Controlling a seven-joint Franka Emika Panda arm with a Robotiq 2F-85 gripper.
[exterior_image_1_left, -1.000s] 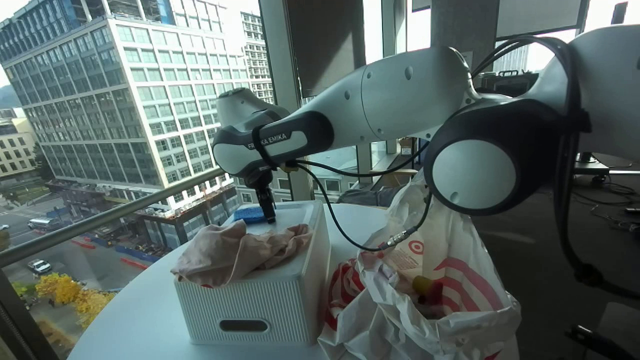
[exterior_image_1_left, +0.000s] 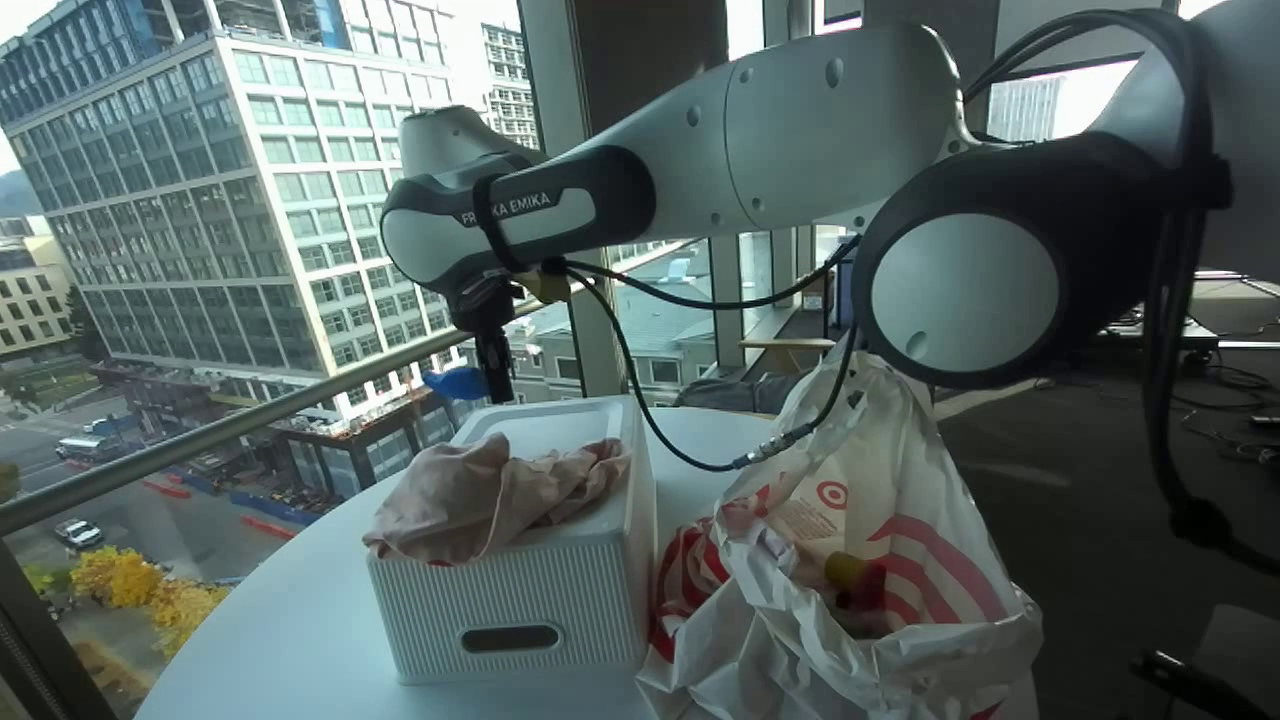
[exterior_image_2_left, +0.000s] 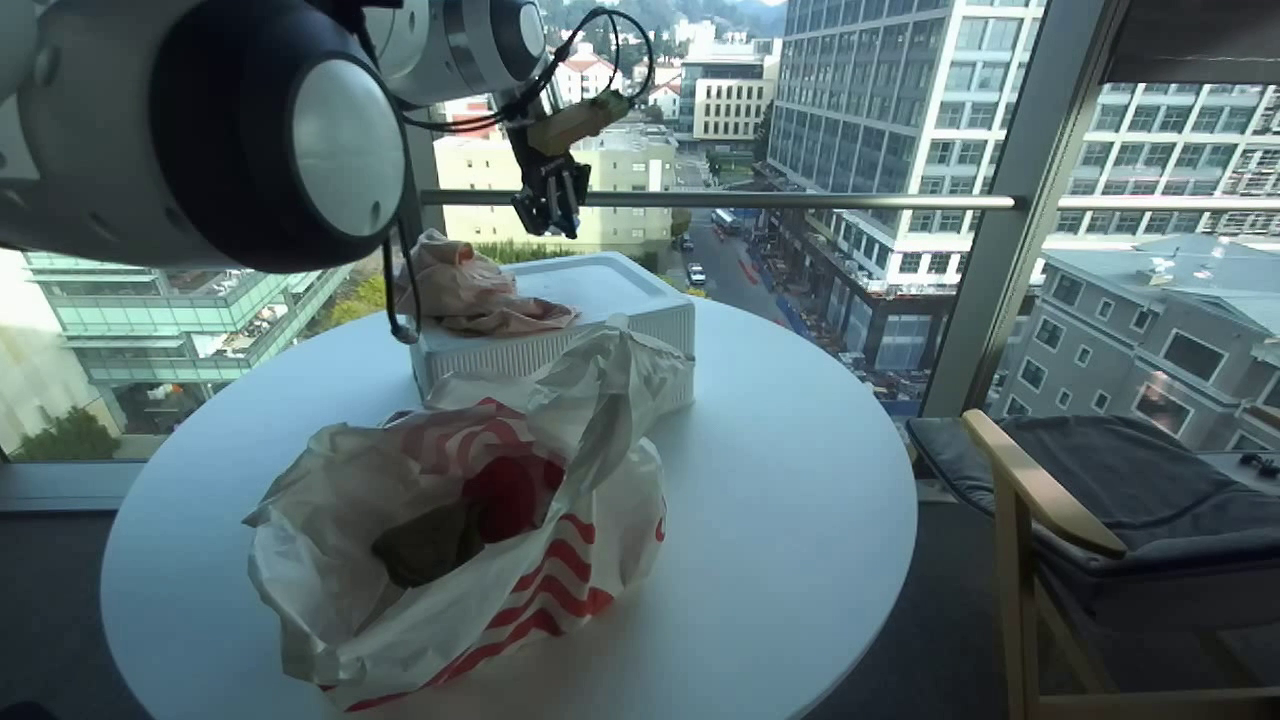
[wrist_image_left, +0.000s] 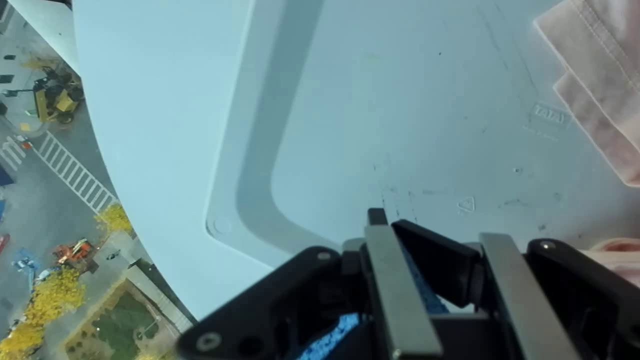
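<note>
My gripper (exterior_image_1_left: 499, 382) is shut on a blue sponge (exterior_image_1_left: 456, 383), which sticks out to the left of the fingers in the first exterior view. Both hang above the far part of a white ribbed box's flat lid (exterior_image_1_left: 576, 420). From the wrist, the sponge (wrist_image_left: 331, 339) is mostly hidden behind the dark fingers; speckled blue also shows in the gap. A crumpled pale pink cloth (exterior_image_1_left: 486, 498) lies across the near part of the lid and droops over its edge, apart from the gripper.
A white plastic bag (exterior_image_2_left: 600, 480) with red markings stands open beside the box, dark and red items (exterior_image_2_left: 510, 498) inside. Bare round table (exterior_image_2_left: 792, 504) surrounds both. A window rail (exterior_image_2_left: 840, 200) runs behind; a chair (exterior_image_2_left: 1080, 528) stands at the right.
The gripper has risen from the lid and moved left with the blue sponge, which was low over or on the lid. The box and cloth have shifted slightly right.
</note>
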